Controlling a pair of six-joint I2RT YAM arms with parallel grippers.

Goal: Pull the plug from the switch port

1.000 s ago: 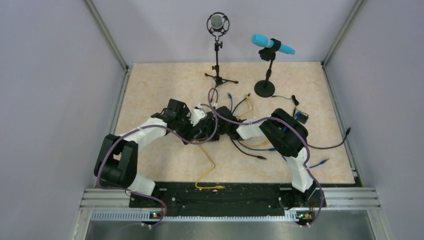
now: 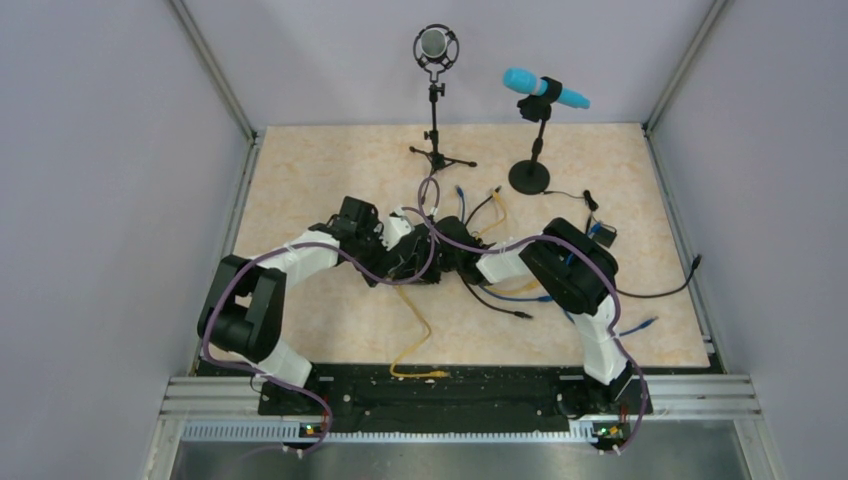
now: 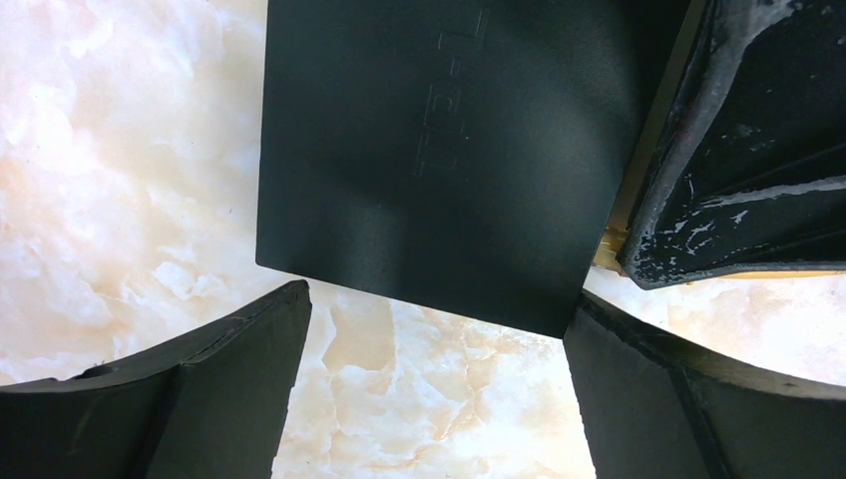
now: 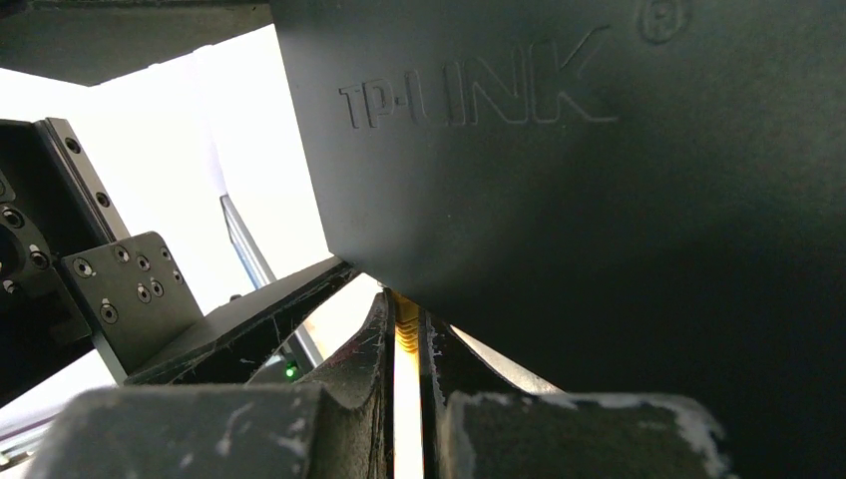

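Observation:
The dark TP-LINK switch (image 3: 429, 150) fills much of both wrist views, between my two grippers near the table's middle. My left gripper is open, its right finger at the switch's lower corner. My right gripper is shut on a yellow cable (image 4: 406, 329), just beside the switch's edge; the plug and port are hidden behind the switch. In the top view, a yellow cable (image 2: 420, 330) runs from under the grippers toward the front edge.
Several black, blue and yellow cables (image 2: 500, 310) lie around the right arm. Two microphone stands (image 2: 435, 155) stand at the back. The table (image 2: 290, 165) is clear at back left.
Over the last second my left arm has shifted slightly right and up in the top view, toward the switch. The right arm looks still.

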